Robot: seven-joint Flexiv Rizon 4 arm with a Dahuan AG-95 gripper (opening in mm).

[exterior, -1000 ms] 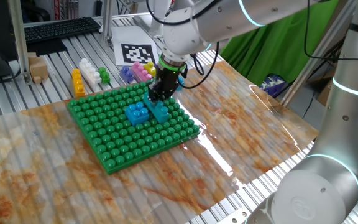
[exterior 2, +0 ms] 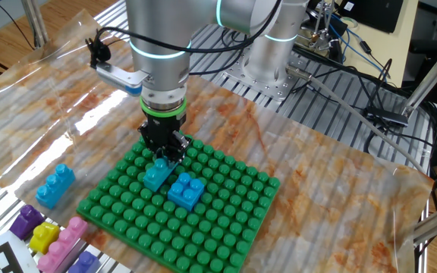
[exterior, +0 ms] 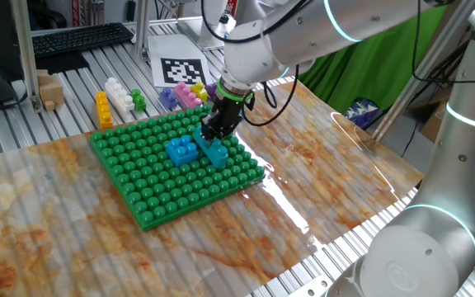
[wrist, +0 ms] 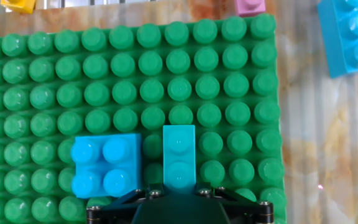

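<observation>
My gripper is shut on a long teal brick (wrist: 179, 152), with its fingers at the bottom of the wrist view. The brick's far end sticks out ahead of the fingers, low over the right part of the green baseplate (exterior: 143, 210); whether it is seated on the studs I cannot tell. Just left of it in the wrist view, a square blue brick (wrist: 107, 165) sits on the plate, with a narrow gap between the two. In exterior view 2 the teal brick (exterior 2: 158, 174) hides partly beneath the gripper (exterior 2: 167, 152).
Off the plate lies another blue brick (exterior 2: 55, 186). Purple (exterior 2: 26, 221), yellow (exterior 2: 45, 237) and pink (exterior 2: 63, 244) bricks lie nearby. Orange (exterior: 103, 110), white (exterior: 119, 94) and green (exterior: 139, 100) bricks stand beyond the plate. The marbled sheet (exterior: 64, 235) in front is clear.
Over the last second my gripper and the teal brick have shifted slightly to the right and down in exterior view 1. Over the last second they have barely moved. The square blue brick has stayed put.
</observation>
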